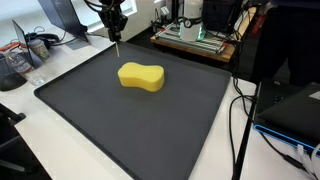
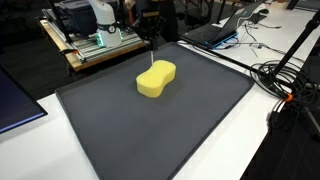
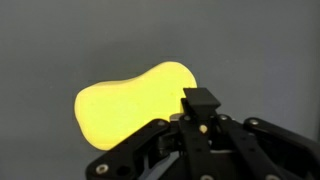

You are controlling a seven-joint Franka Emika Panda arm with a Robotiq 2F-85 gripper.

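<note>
A yellow sponge (image 1: 141, 77), narrower at its waist, lies flat on the dark grey mat (image 1: 120, 118). My black gripper (image 1: 116, 36) is above the mat just behind the sponge, shut on a thin pale stick (image 1: 117, 48) that points down. The same stick (image 2: 152, 56) shows beyond the sponge (image 2: 157, 78) in the second exterior view. Seen from the wrist, the shut gripper overlaps one end of the sponge (image 3: 130, 105). A small yellow spot shows between the black parts there; most of the stick is hidden.
Much of the mat in front of the sponge is bare. Cables (image 1: 240, 100) run along the mat's right side, and a wooden board (image 1: 205, 38) with gear stands behind. A laptop (image 1: 20, 38) is on the far left.
</note>
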